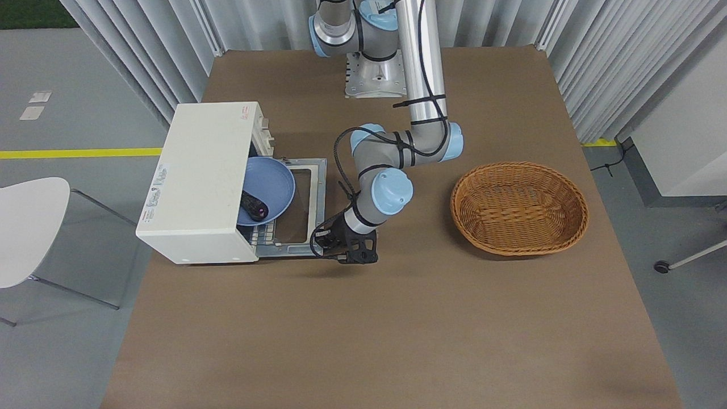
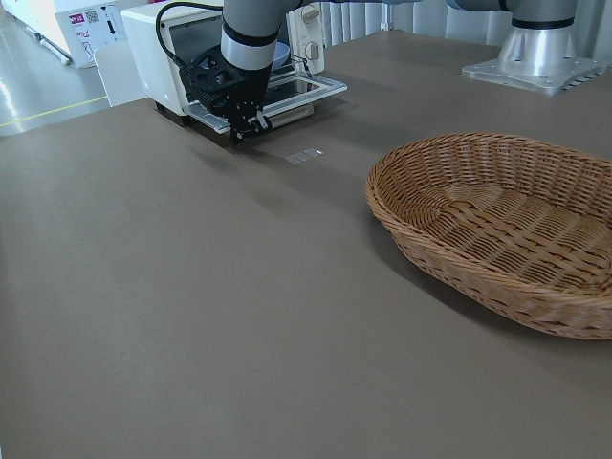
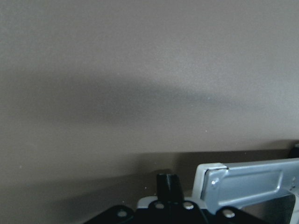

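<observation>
A white toaster oven [image 1: 189,179] stands at the left of the table with its door [image 1: 314,204] folded down open. A blue plate [image 1: 268,180] rests at its opening, with a dark object [image 1: 253,205] on it. My gripper is low at the front outer corner of the open door, whose metal edge lies beside the fingertip in the wrist view. Whether the fingers are open or shut, or hold the door edge, I cannot tell.
A wicker basket [image 1: 519,208] sits on the right of the table [image 1: 402,327]. The table's front half is clear. My arm's base is at the back centre.
</observation>
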